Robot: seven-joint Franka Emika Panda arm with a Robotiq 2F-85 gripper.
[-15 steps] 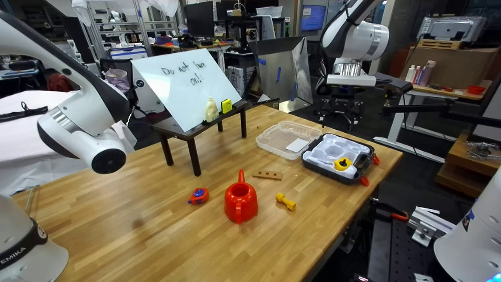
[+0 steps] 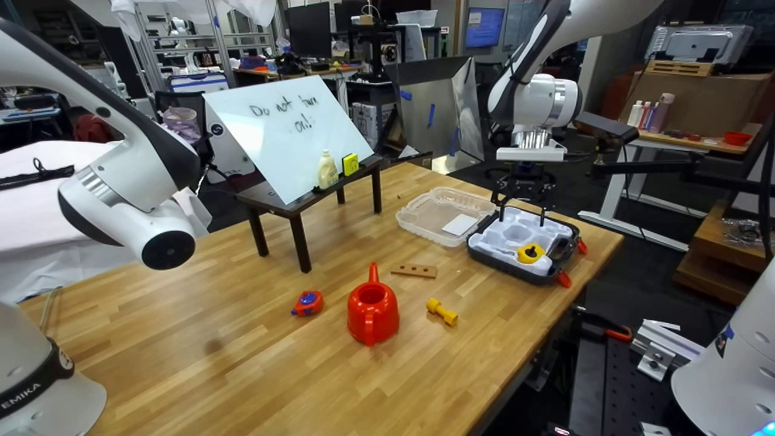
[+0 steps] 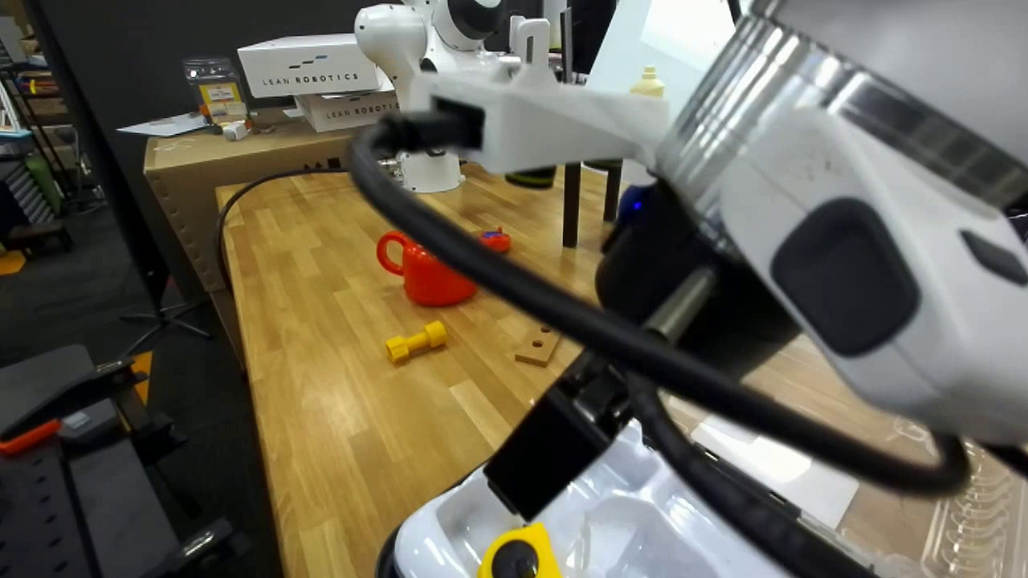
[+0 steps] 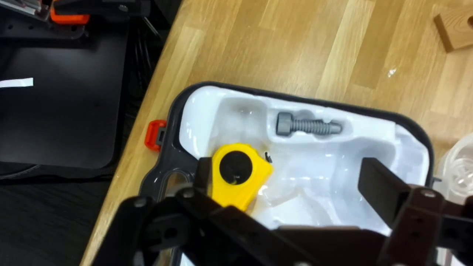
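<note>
My gripper stands open above the black toolbox, its two fingers wide apart with nothing held between them. The toolbox (image 2: 505,269) has a white moulded tray (image 4: 306,166) inside. A yellow tape measure (image 4: 237,173) lies in the tray, close beside the left finger in the wrist view and partly hidden by the gripper there. Along the tray's upper edge a grey bolt (image 4: 308,125) rests in its own slot. Exterior view 1 has the gripper (image 2: 521,211) over the box's far part, with the tape measure (image 2: 530,253) nearer the camera.
A clear plastic lid (image 2: 428,231) lies left of the box. Elsewhere on the table are a wooden strip with holes (image 2: 414,270), a yellow dumbbell-shaped piece (image 2: 441,312), a red watering can (image 2: 372,312) and a red-blue tape measure (image 2: 308,302). A whiteboard (image 2: 290,131) leans on a dark stand.
In exterior view 1 the arm has come down and slightly left, bringing the gripper from behind the toolbox to over it. The objects on the table have not moved.
</note>
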